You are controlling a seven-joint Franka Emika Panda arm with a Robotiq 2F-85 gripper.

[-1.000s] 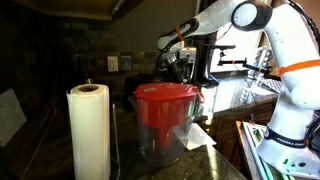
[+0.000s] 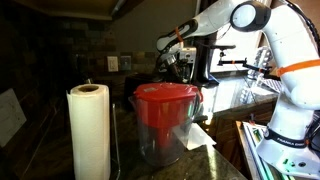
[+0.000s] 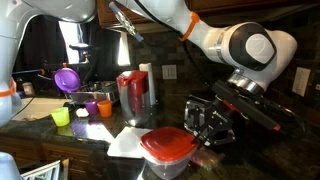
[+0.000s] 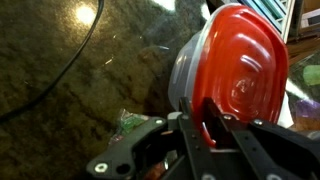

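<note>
A clear bowl-like container with a red lid (image 3: pixel 170 143) sits on the dark counter in exterior view 2. My gripper (image 3: pixel 207 138) is low at the right side of it. In the wrist view the red lid (image 4: pixel 243 62) fills the upper right, and the container's pale side (image 4: pixel 185 68) shows along its left. My gripper is shut at the lid's near edge, apparently on the rim; the exact contact is dark and hard to make out. In exterior view 1 the tall pitcher hides the gripper's tips and most of the container.
A clear pitcher with a red lid (image 2: pixel 165 120) and a paper towel roll (image 2: pixel 90 132) stand near exterior view 1's camera. White paper (image 3: pixel 126 143) lies left of the container. Colourful cups (image 3: pixel 105 108) stand farther left. A dark cable (image 4: pixel 55 80) crosses the counter.
</note>
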